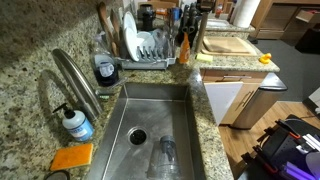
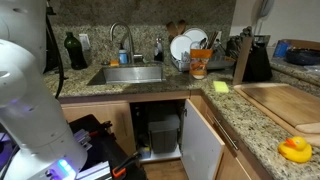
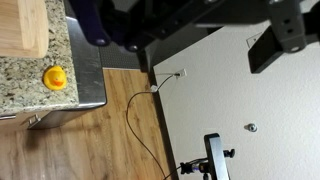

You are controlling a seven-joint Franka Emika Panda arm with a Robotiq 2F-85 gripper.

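Observation:
Dark bolted parts of my gripper fill the top of the wrist view; whether they stand apart or closed is unclear. Below and to the left, a yellow rubber duck [image 3: 55, 78] with an orange beak sits near the corner of the speckled counter [image 3: 20, 92], well away from these parts. The same duck [image 2: 296, 149] shows at the right in exterior view 2, in front of a wooden cutting board [image 2: 285, 105]. A clear cup [image 1: 167, 158] lies in the metal sink [image 1: 120, 145]. Nothing visible is held.
A dish rack [image 1: 150, 60] with plates stands behind the sink. Near the faucet [image 1: 75, 75] are a soap bottle [image 1: 75, 122] and an orange sponge [image 1: 72, 157]. The white cabinet door [image 2: 200, 142] hangs open, a grey bin [image 2: 162, 135] behind it. Wooden floor [image 3: 125, 145] with a black cable across it lies below.

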